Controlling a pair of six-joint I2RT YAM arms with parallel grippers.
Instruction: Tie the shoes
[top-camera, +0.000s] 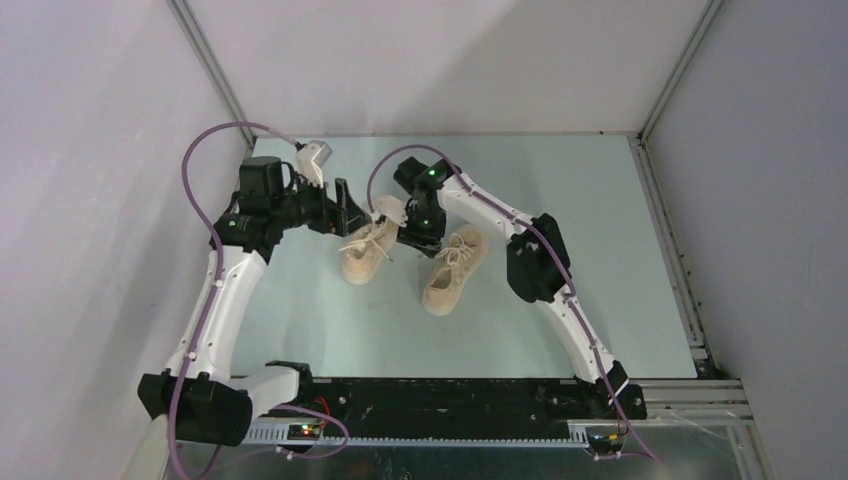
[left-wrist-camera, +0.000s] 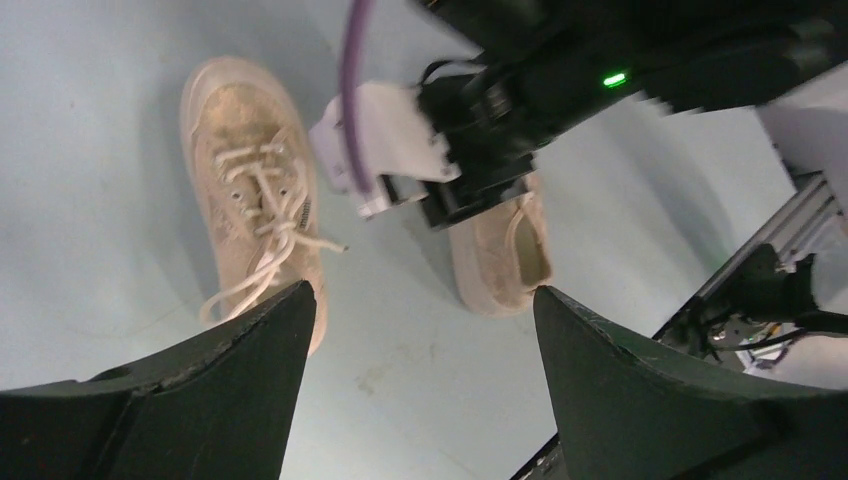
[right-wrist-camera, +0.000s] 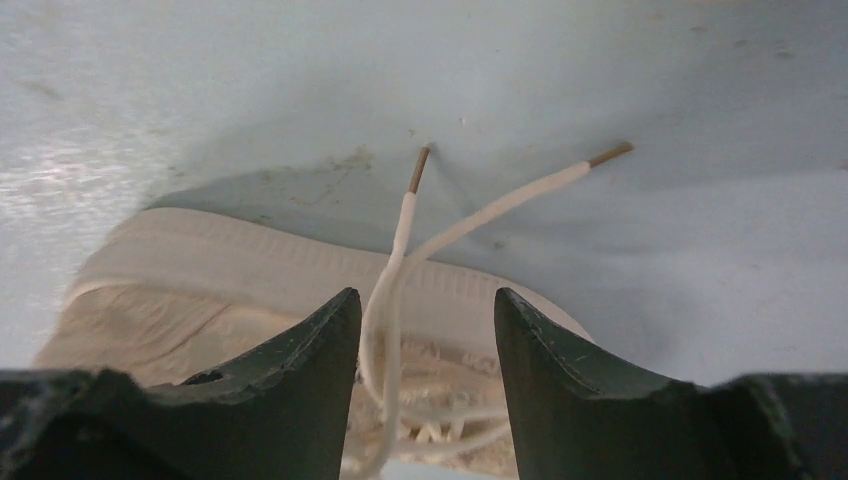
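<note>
Two beige shoes lie on the table, the left shoe (top-camera: 362, 262) and the right shoe (top-camera: 448, 285). Pale laces (left-wrist-camera: 268, 235) lie loosely over the left one. My left gripper (top-camera: 358, 207) hovers by that shoe's upper left side, open with nothing between its fingers. Above the right shoe's laced side stands my right gripper, also open. Between its fingers runs a lace (right-wrist-camera: 392, 340) of that shoe, unclamped; two brown-tipped ends stick out past the sole. From above, the right gripper covers these ends.
Bare pale table (top-camera: 590, 200) stretches to the right and along the front (top-camera: 370, 345). The right arm (left-wrist-camera: 560, 70) crosses over the shoes close to the left gripper. A purple cable (top-camera: 410, 150) loops above the right arm.
</note>
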